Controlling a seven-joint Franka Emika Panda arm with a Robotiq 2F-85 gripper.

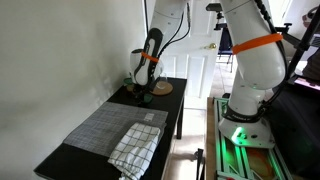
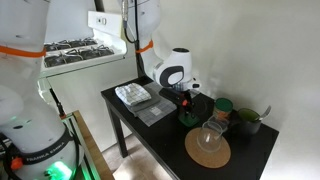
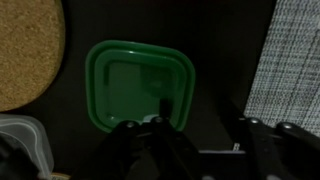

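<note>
A green, rounded-square dish or lid (image 3: 140,85) lies on the dark table beneath my gripper in the wrist view. In exterior view 2, a piece of the green dish (image 2: 189,119) shows under my gripper (image 2: 184,101). Exterior view 1 has the gripper (image 1: 139,90) low over the far part of the table, close to the green dish (image 1: 148,98). Dark fingers overlap the dish's lower edge in the wrist view, blurred against the black surface. Their spacing and any contact with the dish are unclear.
Beside the dish are a round cork mat (image 2: 207,152) and a clear container (image 2: 213,131). Behind them stand a green canister (image 2: 223,106) and a dark pot (image 2: 244,121) holding a utensil. Grey mats (image 1: 118,128) and a checked towel (image 1: 134,150) cover the table's other end.
</note>
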